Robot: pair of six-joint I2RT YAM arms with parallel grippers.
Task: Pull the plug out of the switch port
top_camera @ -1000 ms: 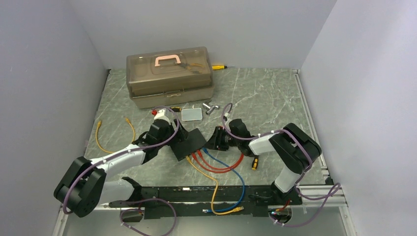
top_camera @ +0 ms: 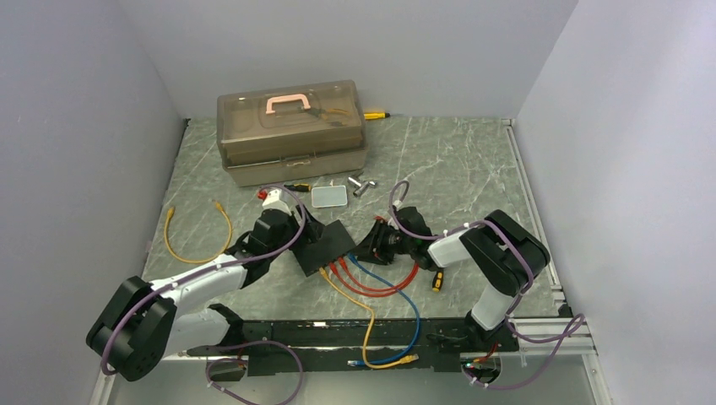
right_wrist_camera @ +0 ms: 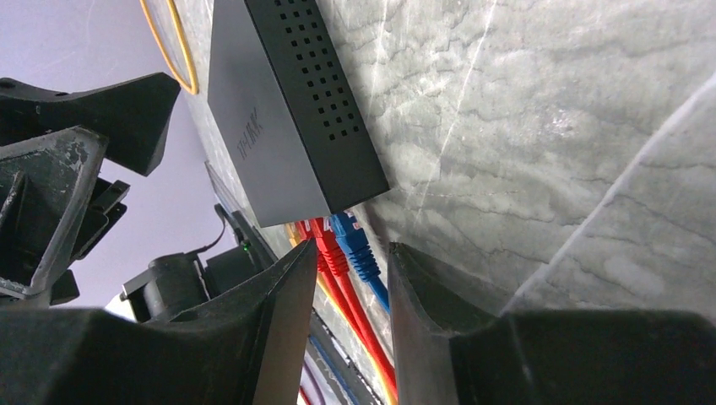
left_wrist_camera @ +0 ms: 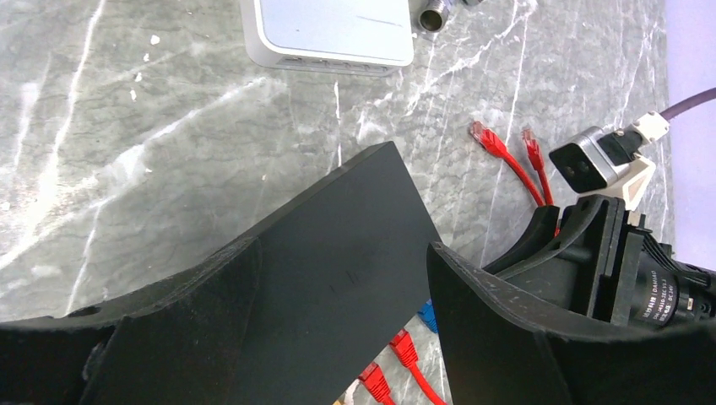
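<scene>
The black switch (top_camera: 325,249) lies flat on the marble table, with a yellow, two red and one blue plug along its front edge. My left gripper stands open, the switch (left_wrist_camera: 346,270) spanning the gap between its fingers; whether they touch it I cannot tell. In the right wrist view the blue plug (right_wrist_camera: 358,251) sits at the switch's corner port. My right gripper is open, its fingertips either side of the blue plug and its cable, with visible space on both sides. Next to the blue one are the red plugs (right_wrist_camera: 331,253).
The toolbox (top_camera: 291,139) stands at the back, with a small white box (top_camera: 329,197) and metal fittings (top_camera: 361,184) before it. Red and blue cables (top_camera: 405,295) loop in front of the switch. A loose yellow cable (top_camera: 173,245) lies left. The far right table is free.
My left arm's elbow has moved a little to the left. The switch and cables look unmoved.
</scene>
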